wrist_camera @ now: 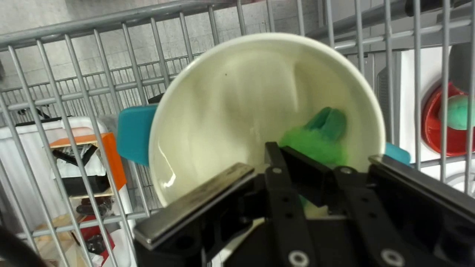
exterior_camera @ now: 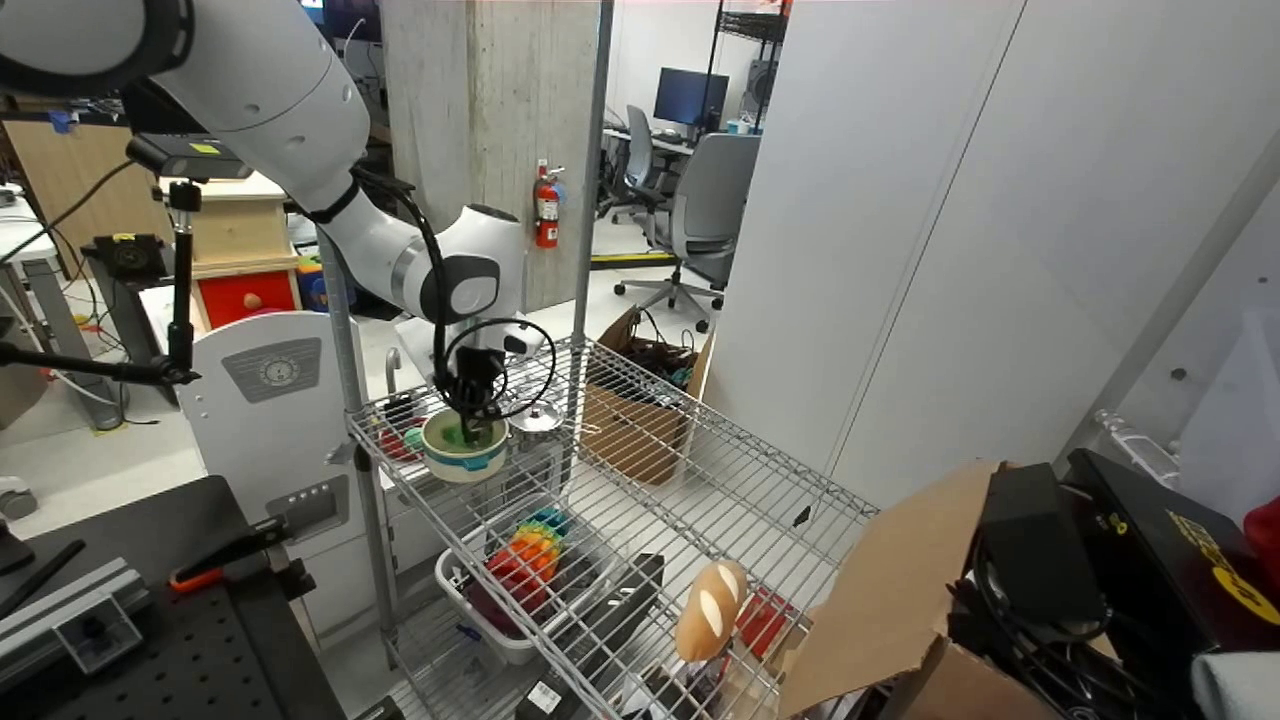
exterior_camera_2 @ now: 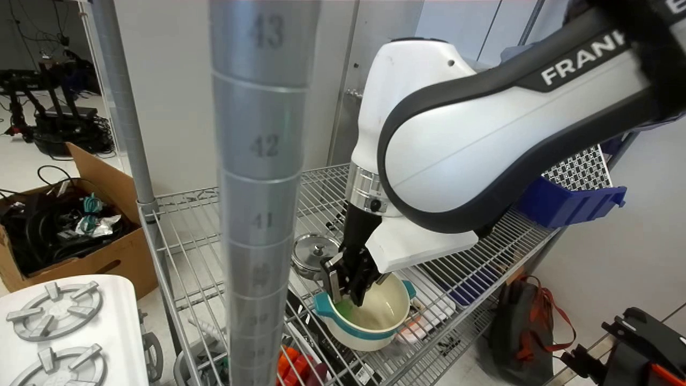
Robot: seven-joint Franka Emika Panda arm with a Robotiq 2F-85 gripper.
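A cream pot [wrist_camera: 213, 111] with teal handles stands on the wire shelf; in exterior view 2 its teal band [exterior_camera_2: 366, 333] faces the camera. Inside lies a soft green object [wrist_camera: 316, 144] with a darker teal-green, loop-like end, close to one wall. My gripper reaches down into the pot and is shut on the green object, part of which shows between the dark fingers. They cover much of it. From exterior view 1, the gripper [exterior_camera: 476, 430] is over the pot's far rim, and only a patch of green shows.
A metal lid [exterior_camera_2: 315, 251] rests on the shelf beside the pot. A bread loaf [exterior_camera: 710, 610] lies at the shelf's near end, by a cardboard box [exterior_camera: 900, 588]. Shelf posts [exterior_camera_2: 263, 193] stand at the corners. The wire shelf's middle [exterior_camera: 672, 480] is mostly clear.
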